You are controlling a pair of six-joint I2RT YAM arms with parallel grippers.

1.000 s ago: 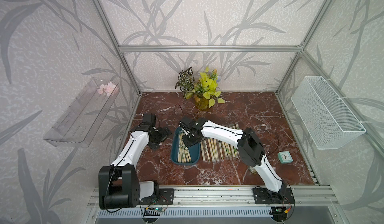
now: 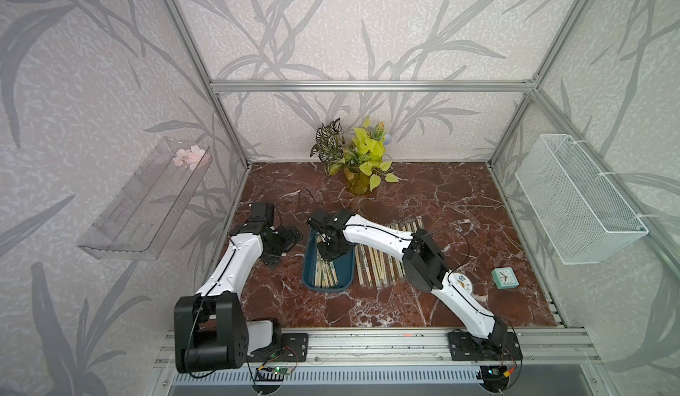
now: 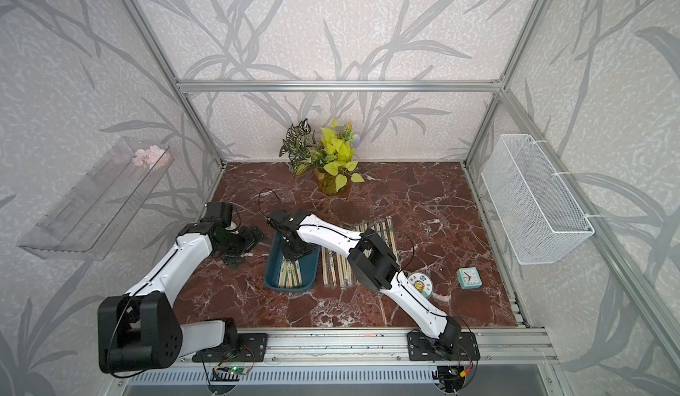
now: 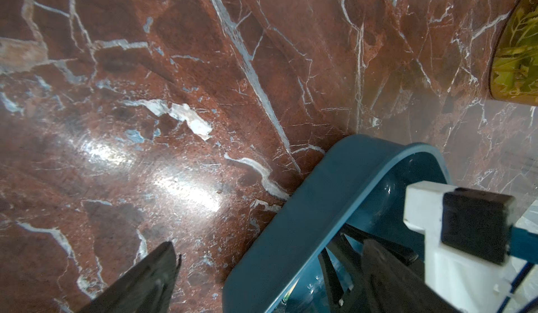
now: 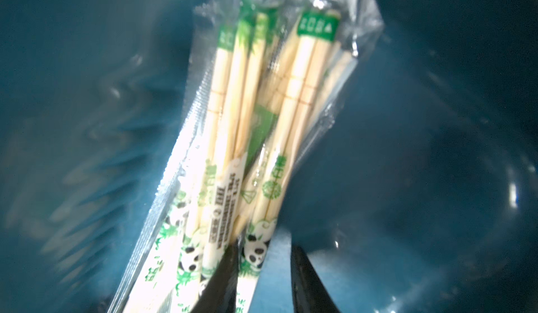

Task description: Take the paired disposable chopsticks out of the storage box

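The blue storage box [image 2: 309, 275] holds several wrapped chopstick pairs [image 5: 224, 184], lying lengthwise with panda prints. My right gripper is down inside the box over the chopsticks, its fingers part open, one at each side of a panda-printed pair; whether they touch it I cannot tell. My left gripper hangs open over the table just left of the box, with nothing between its fingers.
More chopsticks [image 2: 375, 265] lie in a row right of the box. A potted plant [image 2: 357, 155] stands behind, a round clock [image 3: 419, 284] and square clock [image 2: 504, 277] at the right. The back right of the table is clear.
The right arm has moved leftward, bringing its gripper further over the box and uncovering more of the round clock. The left arm looks almost unchanged.
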